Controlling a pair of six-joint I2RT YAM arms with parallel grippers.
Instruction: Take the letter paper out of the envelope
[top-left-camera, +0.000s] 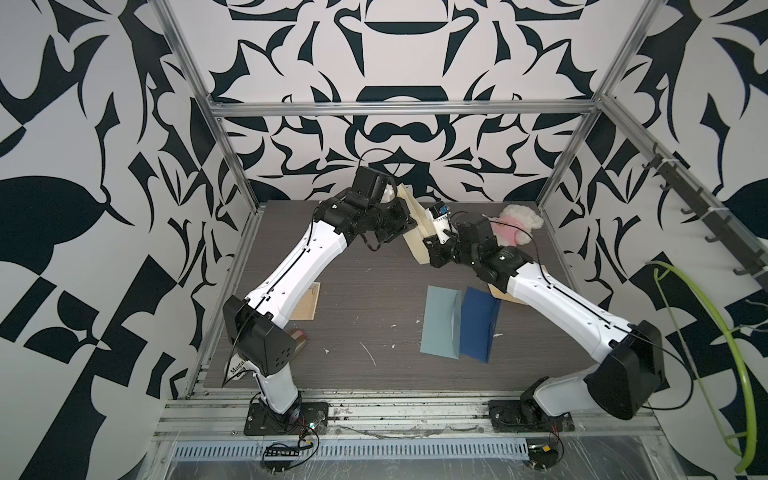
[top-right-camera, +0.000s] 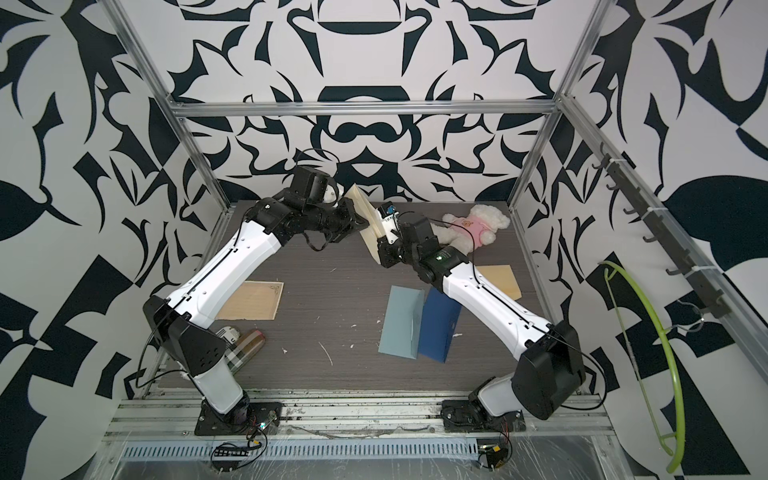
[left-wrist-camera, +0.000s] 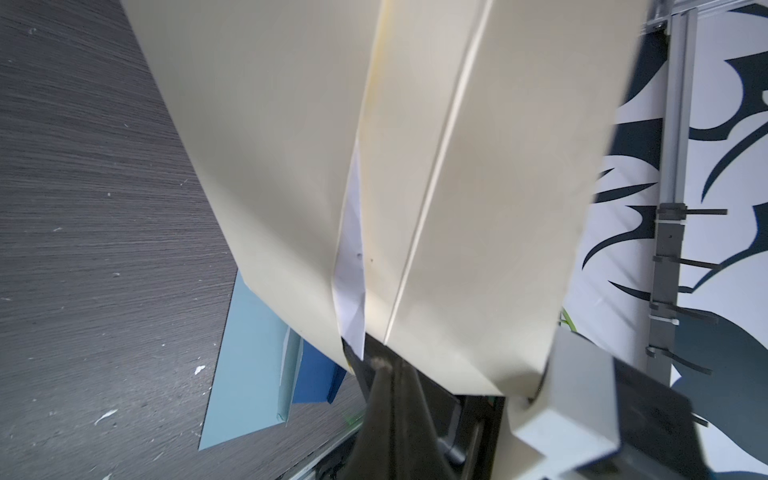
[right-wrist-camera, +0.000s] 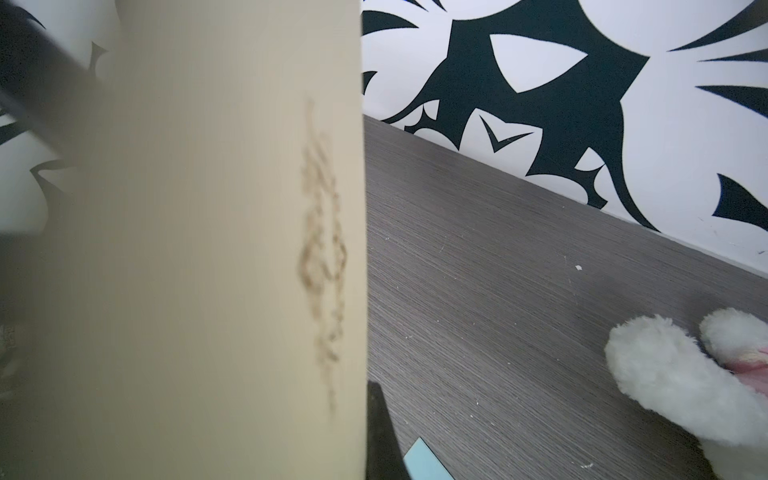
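Observation:
A cream envelope (top-left-camera: 416, 240) stands raised between my two grippers over the back middle of the table. In the left wrist view its opening faces me, with a sliver of white letter paper (left-wrist-camera: 350, 264) showing at a slit. My left gripper is shut, nothing seen between its fingers, just below that slit. My right gripper (top-right-camera: 384, 248) is at the envelope's right edge, shut on it; in the right wrist view the envelope (right-wrist-camera: 200, 240) fills the left half and hides most of the fingers.
A teal envelope (top-left-camera: 438, 320) and blue envelope (top-left-camera: 478, 324) lie front right. A plush toy (top-right-camera: 476, 228) sits back right, a tan envelope (top-right-camera: 500, 280) right, a cardboard piece (top-right-camera: 248, 300) and cylindrical objects (top-right-camera: 248, 348) left. The front middle is clear.

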